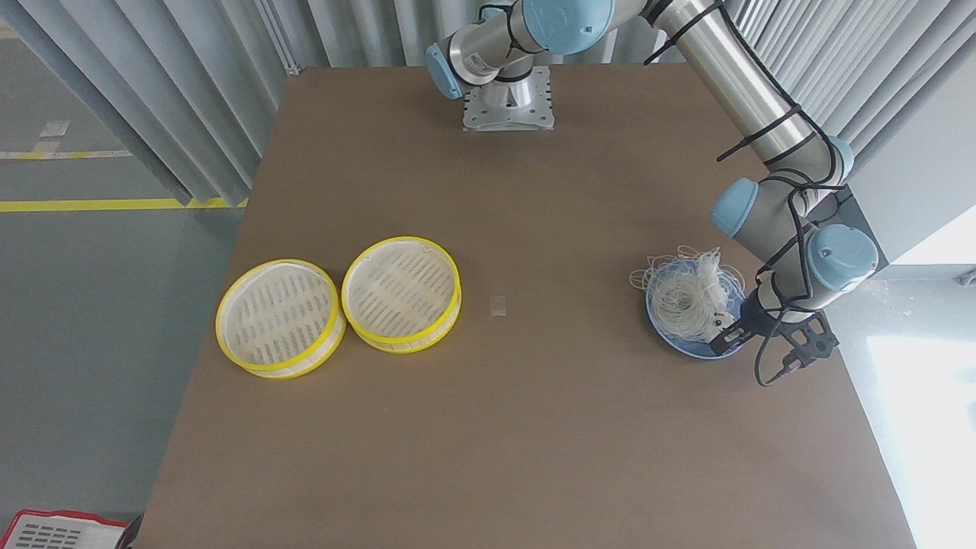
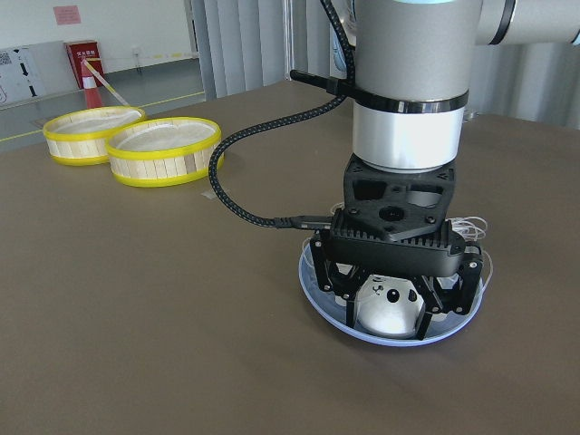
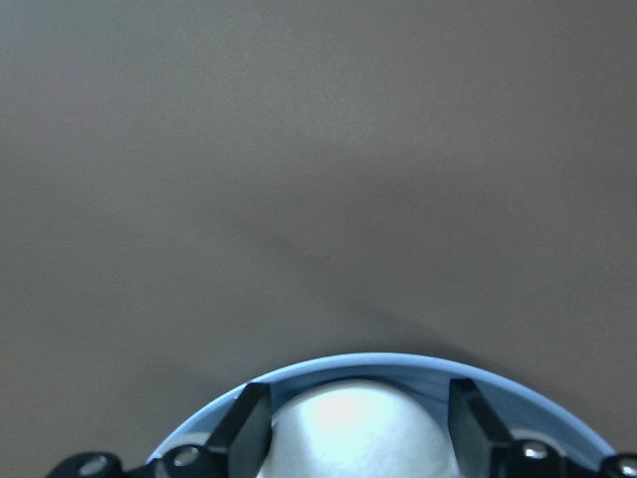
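Note:
A white ball-like object with a dark-spotted face (image 2: pixel 390 308) sits in a blue bowl (image 1: pixel 675 342) among a tangle of white string (image 1: pixel 682 297). My gripper (image 2: pixel 385 322) is down over the bowl, its fingers on either side of the white object, which shows between them in the left and wrist views. Whether the fingers press on it is not clear. In the front view the gripper body hides part of that object.
Two round yellow-rimmed baskets (image 1: pixel 279 316) stand side by side on the left half of the brown table. A small transparent object lies in the middle of the table, and the near part is clear.

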